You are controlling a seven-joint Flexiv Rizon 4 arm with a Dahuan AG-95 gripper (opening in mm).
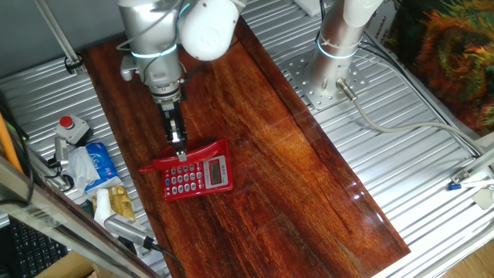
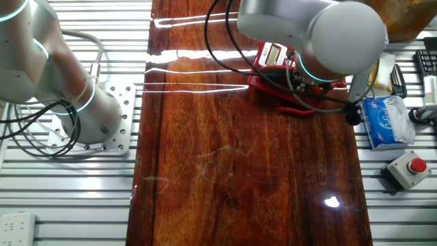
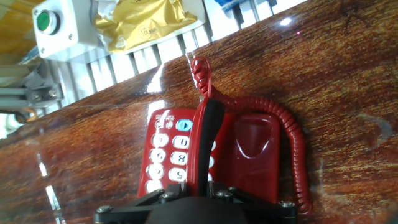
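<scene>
A red desk telephone [image 1: 220, 188] with a grey keypad and a small display rests on the wooden table. Its red handset [image 1: 204, 150] is between the fingers of my gripper [image 1: 181, 156], which is shut on it near the middle. In the wrist view the handset [image 3: 198, 146] appears edge-on over the phone body, hiding part of the keypad [image 3: 168, 152]. To its right the cradle recess [image 3: 252, 140] shows uncovered. A coiled red cord [image 3: 297, 155] curves around the phone's side. In exterior view 2 the arm hides the gripper and part of the phone [image 2: 272, 56].
Beyond the table's edge lie a blue-and-white packet [image 1: 100, 164], a red-button box [image 1: 72, 130] and a gold wrapper [image 1: 121, 202]. The wooden table [image 1: 309, 193] is bare to the right of the phone. The arm's base [image 1: 328, 77] stands beside it.
</scene>
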